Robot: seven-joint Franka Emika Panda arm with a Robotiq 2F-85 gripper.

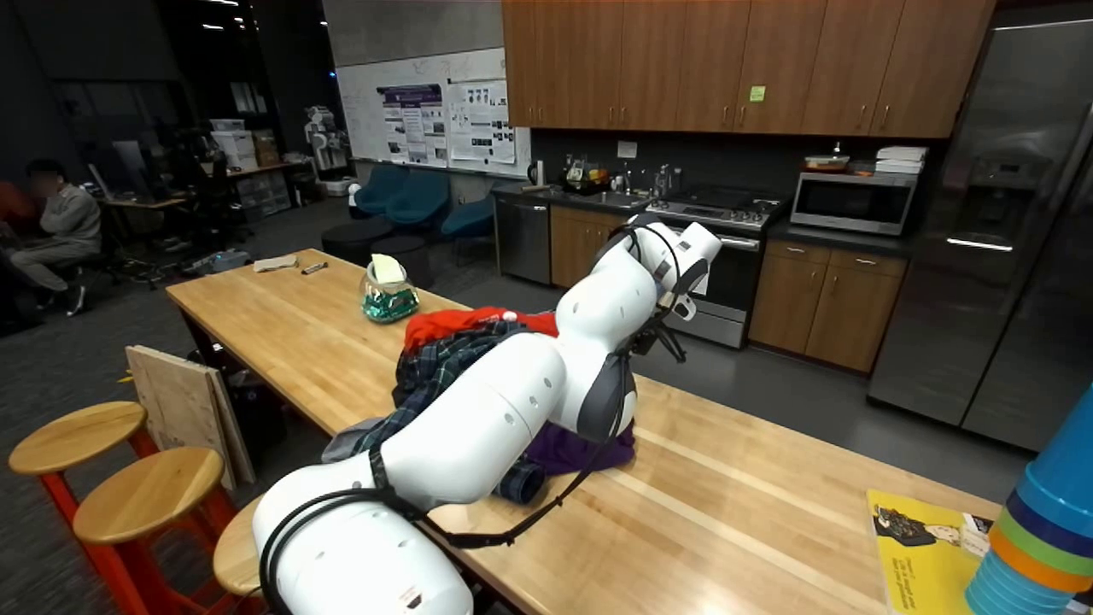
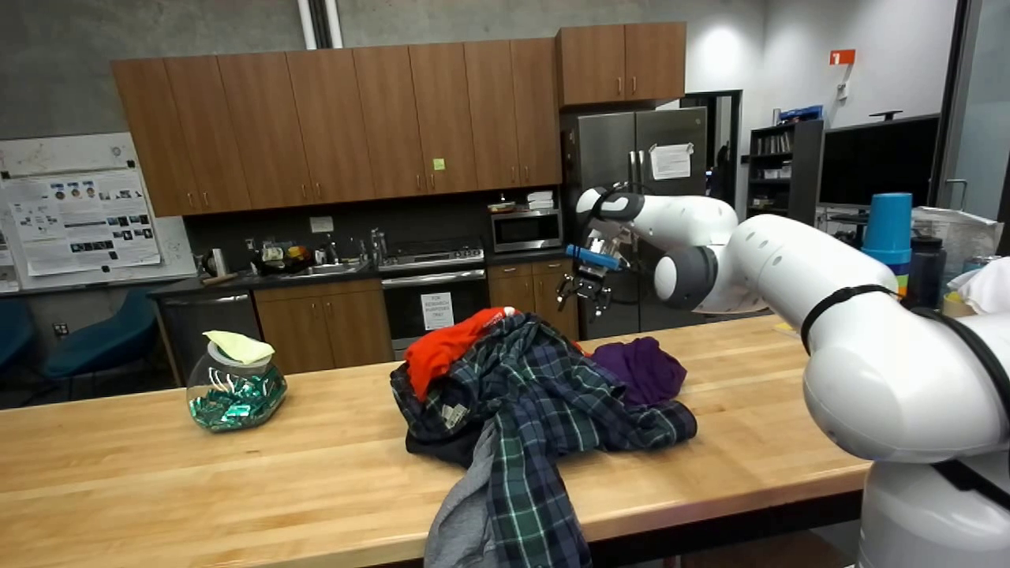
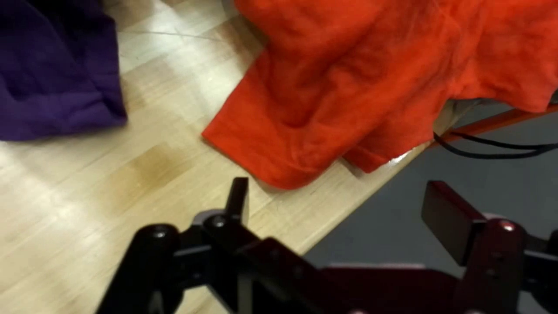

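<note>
A heap of clothes lies on the wooden table: a red garment (image 2: 455,346), a dark green plaid shirt (image 2: 559,383), a purple garment (image 2: 641,369) and a grey piece (image 2: 465,516) hanging over the near edge. My gripper (image 2: 584,301) is raised above the table's far side, behind and above the heap. In the wrist view, the gripper stands open, nothing between its fingers, over the table's edge. Ahead of it the red garment (image 3: 324,99) spreads with one corner flat on the wood; the purple garment (image 3: 52,73) lies apart to the left.
A glass jar (image 2: 237,386) of green-wrapped items, topped with a yellow paper, stands left of the heap. Stacked cups (image 1: 1045,512) and a yellow book (image 1: 927,553) occupy the table's other end. Bare wood (image 1: 738,482) lies between heap and book.
</note>
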